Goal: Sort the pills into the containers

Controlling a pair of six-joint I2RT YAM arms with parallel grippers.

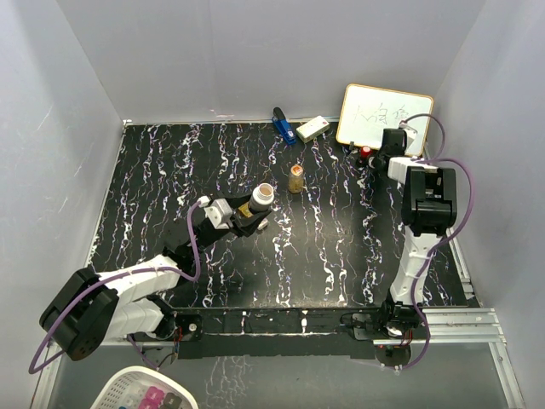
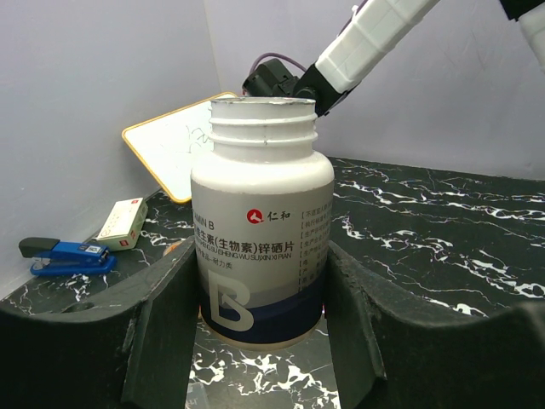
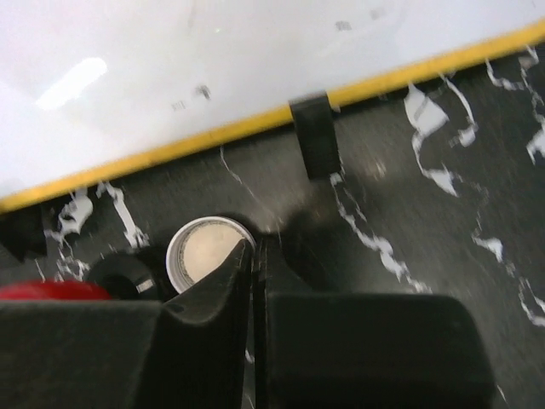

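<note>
My left gripper is shut around the lower part of a white pill bottle (image 2: 260, 196), held upright with its threaded neck bare. From above, the bottle (image 1: 261, 198) shows a pale round top. At the far right, my right gripper (image 1: 377, 160) is low by the whiteboard's front edge. In the right wrist view its dark fingers (image 3: 375, 345) are together, and the rim of a white cap is pinched between their tips. The round, white-rimmed cap is held at the fingertips, partly covered by them. Left of it is a red object (image 3: 51, 290), cut off by the finger.
A whiteboard (image 1: 375, 115) with writing lies at the back right. A capped amber jar (image 1: 295, 179) stands mid-table, with a small box (image 1: 312, 129) and blue stapler (image 1: 283, 126) behind. The left and front-right tabletop is clear. A white basket (image 1: 128, 388) sits off the front edge.
</note>
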